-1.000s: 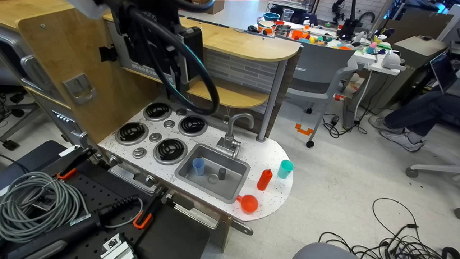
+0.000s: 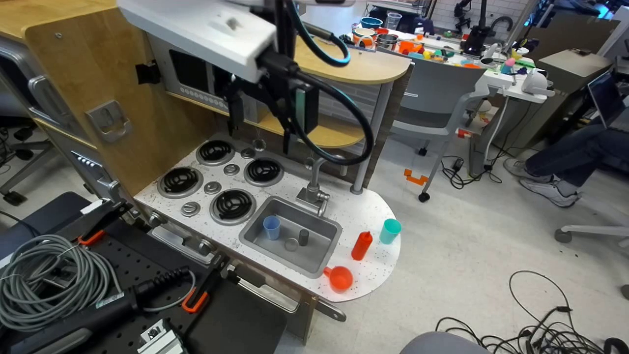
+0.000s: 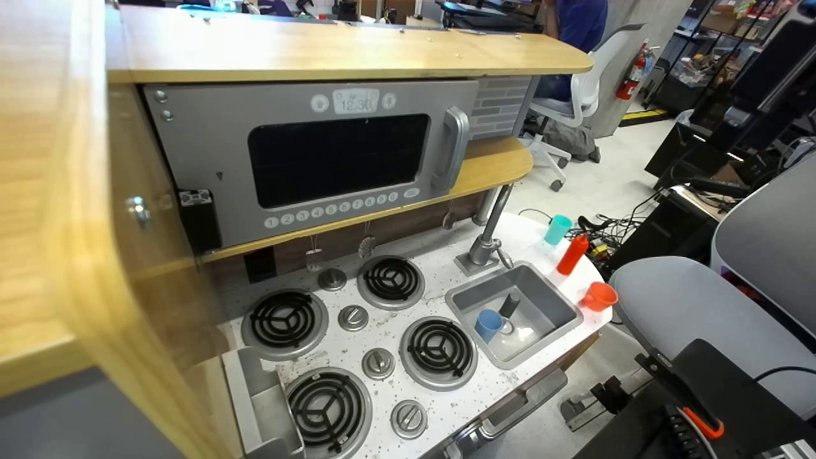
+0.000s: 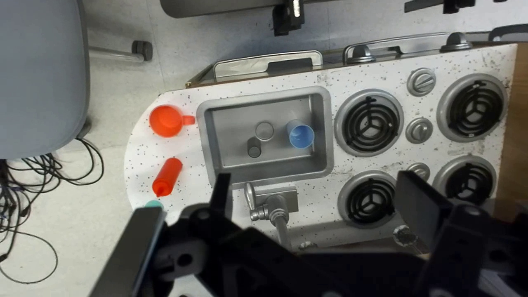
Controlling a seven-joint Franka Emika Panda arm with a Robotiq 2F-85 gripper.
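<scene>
My gripper [image 2: 261, 127] hangs high above the back of the toy kitchen counter, between burners and faucet. In the wrist view the gripper is open, its fingers wide apart with nothing between them. A blue cup [image 4: 300, 134] stands in the grey sink [image 4: 265, 180], near the side facing the burners. Close to it in the basin is a small dark grey cylinder [image 4: 253, 147]. Beyond the sink are an orange-red cup with a handle [image 2: 340, 279], a red squeeze bottle [image 2: 362, 245] and a teal cup [image 2: 390, 231]. Exterior view 2 shows only part of my gripper, dark and blurred at the upper right edge.
The curved faucet [image 3: 489, 237] rises behind the sink. A shelf [image 3: 505, 160] and microwave [image 3: 329, 153] overhang the counter's back. Several black-coiled burners [image 3: 441, 348] lie flat beside knobs. The counter between sink and bottle is clear.
The arm has shifted in exterior view 1, and its black cable loop now hangs further right and lower. The gripper's fingers have come into view, pointing down. The counter items have not moved.
</scene>
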